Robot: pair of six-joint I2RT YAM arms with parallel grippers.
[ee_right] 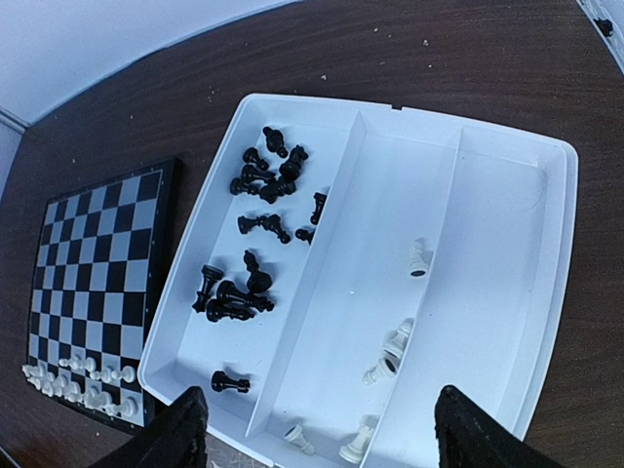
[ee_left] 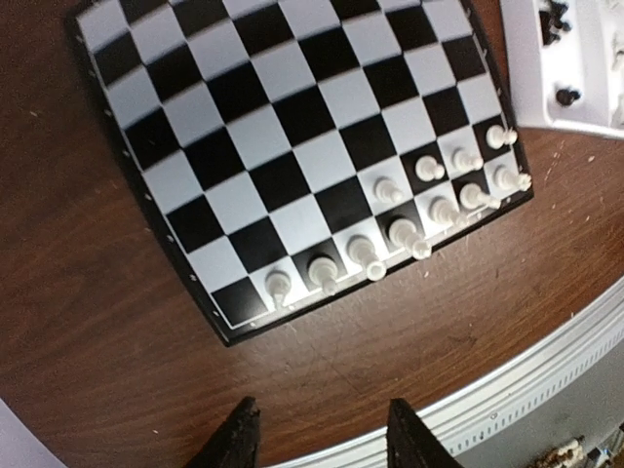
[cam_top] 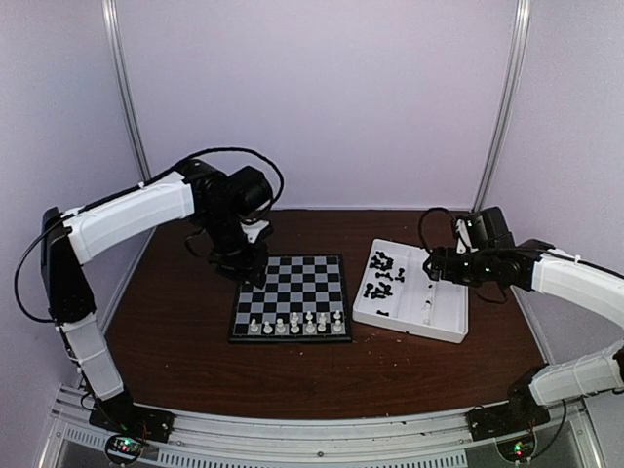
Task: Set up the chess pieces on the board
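The chessboard point(cam_top: 302, 278) lies flat on the table, its near edge lined with a row of white pieces point(ee_left: 366, 255), only the left corner square empty; behind that row, toward the right end, stand several white pawns point(ee_left: 388, 189). Above the board's far left part hovers my left gripper, open and empty in the left wrist view. My right gripper is open over the white tray point(ee_right: 561, 244), nothing between its fingers. Several white pieces point(ee_right: 382, 367) lie in the tray's middle compartment, and many black pieces point(ee_right: 258, 180) lie jumbled in its left compartment.
The tray's right compartment point(ee_right: 487, 292) is empty in the right wrist view. Bare wood table point(cam_top: 253, 375) extends in front of the board. The tray stands close to the board's right side, with a narrow gap between them.
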